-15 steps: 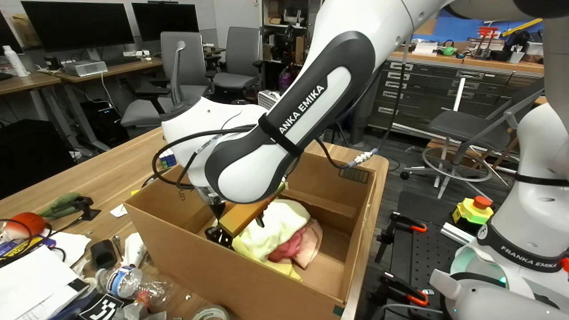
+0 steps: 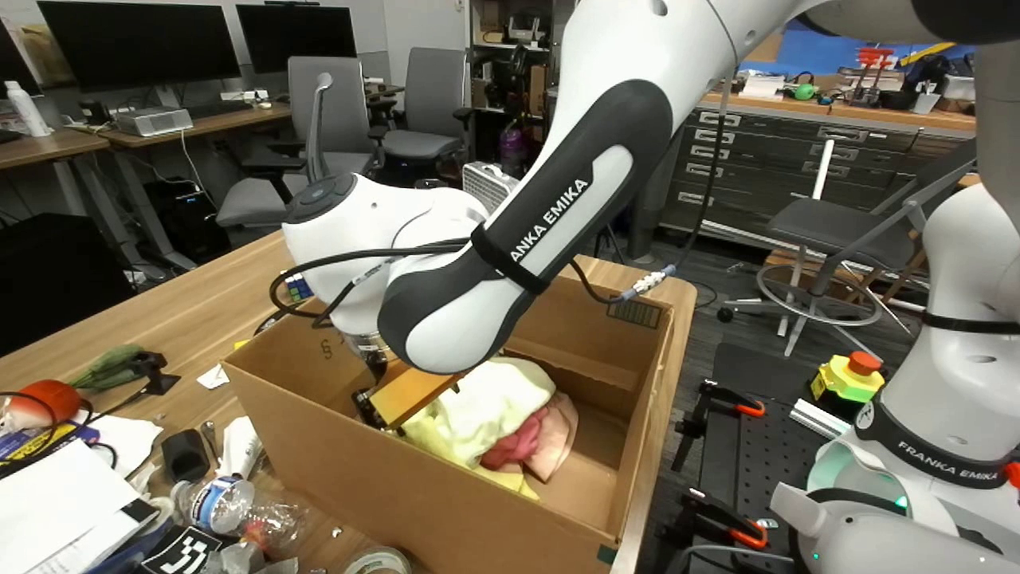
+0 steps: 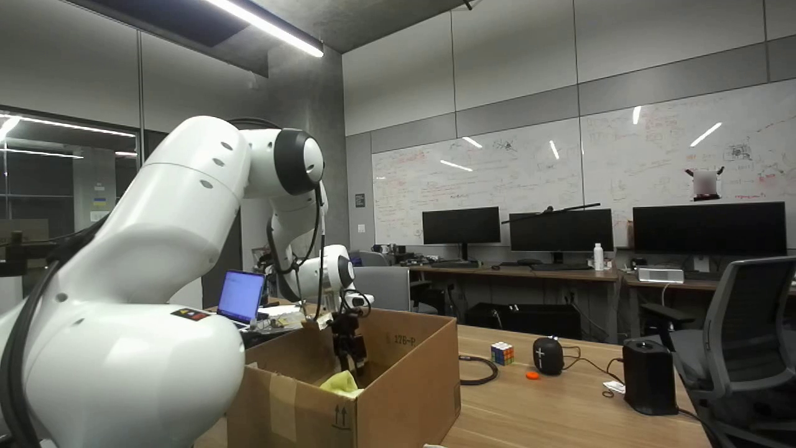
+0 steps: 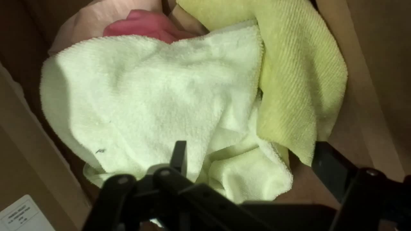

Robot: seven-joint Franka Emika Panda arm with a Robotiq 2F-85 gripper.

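My gripper is down inside the cardboard box [image 2: 411,507], its fingers wide apart. In the wrist view the left finger [image 4: 179,158] overlaps the lower part of a pale, nearly white cloth [image 4: 154,92]. The right finger [image 4: 331,167] comes close to the lower tip of a yellow-green cloth [image 4: 296,77]; whether they touch I cannot tell. Folds of pale cloth lie across the gap, not gripped. Pink-red cloth [image 4: 144,25] and a peach-coloured cloth [image 4: 88,21] show behind the white one.
Box walls stand close around the gripper. Bare box floor [image 2: 598,454] shows on the right in exterior view 1. Outside, a plastic bottle [image 2: 220,502] and other clutter lie along the box's left side. A puzzle cube [image 3: 502,353] and a black speaker [image 3: 548,356] are on the table.
In exterior view 1 my hand has shifted slightly left and tilted, and its gripper looks deeper behind the near box wall. The cloths look unmoved.
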